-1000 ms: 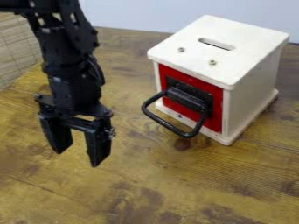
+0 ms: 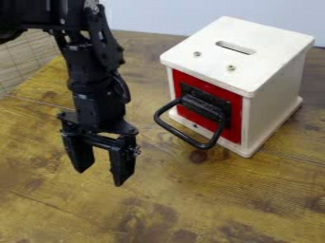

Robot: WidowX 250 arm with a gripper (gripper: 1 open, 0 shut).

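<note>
A white wooden box [image 2: 273,104] stands at the right, with a slot and two small screws on top. Its red front panel [image 2: 185,76] carries a black mechanism and a black loop handle [image 2: 184,134] sticking out toward the lower left. My black gripper [image 2: 101,164] hangs over the wood table to the left of the handle, apart from it, fingers spread open with nothing between them.
The wooden table [image 2: 152,209] is clear in front and around the box. A woven mat or screen [image 2: 26,66] is at the back left, and a pale wall runs along the back.
My gripper has shifted slightly to the right, toward the handle, and its arm has changed angle a little. The box and handle look unmoved.
</note>
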